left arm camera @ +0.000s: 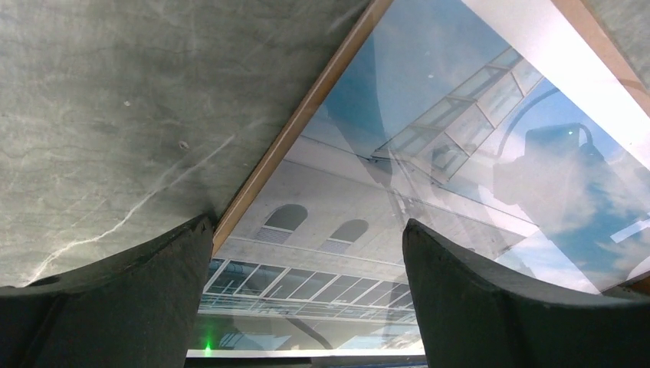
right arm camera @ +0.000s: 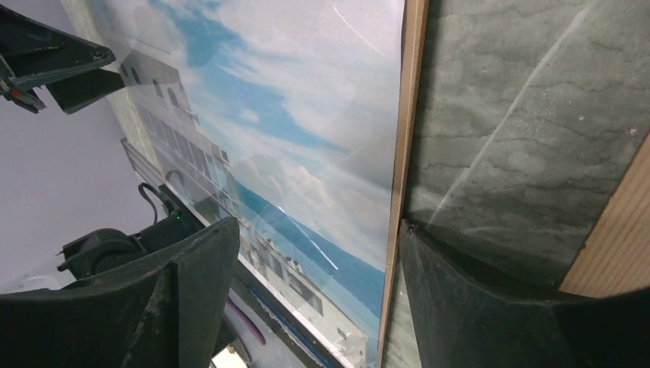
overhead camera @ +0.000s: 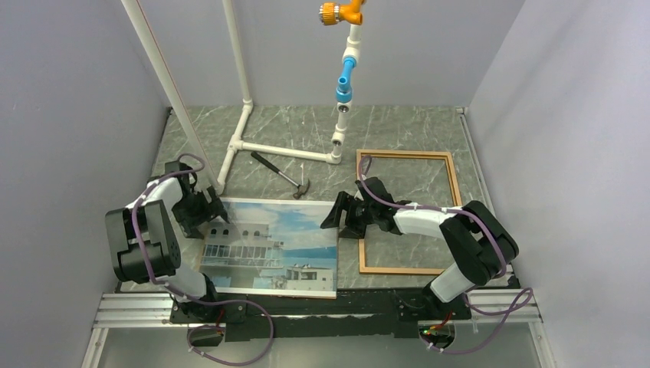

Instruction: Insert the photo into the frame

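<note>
The photo [overhead camera: 276, 249], a building under blue sky on a thin board, lies flat at the front centre-left. Right of it is the empty wooden frame [overhead camera: 406, 271], flat on the table. At the photo's upper left corner, my left gripper [overhead camera: 216, 211] stands open; in the left wrist view its fingers [left arm camera: 153, 295] are on either side of the photo's brown edge [left arm camera: 306, 107]. My right gripper [overhead camera: 341, 218] is part open over the photo's right edge. There one finger [right arm camera: 452, 299] lies close against the board's edge [right arm camera: 400, 161], the other over the picture; contact is unclear.
A hammer [overhead camera: 280, 175] lies behind the photo, near the white pipe stand [overhead camera: 283, 150]. Grey walls [overhead camera: 567, 176] bound both sides. Only a narrow strip of table separates photo and frame, with the right arm reaching across the frame.
</note>
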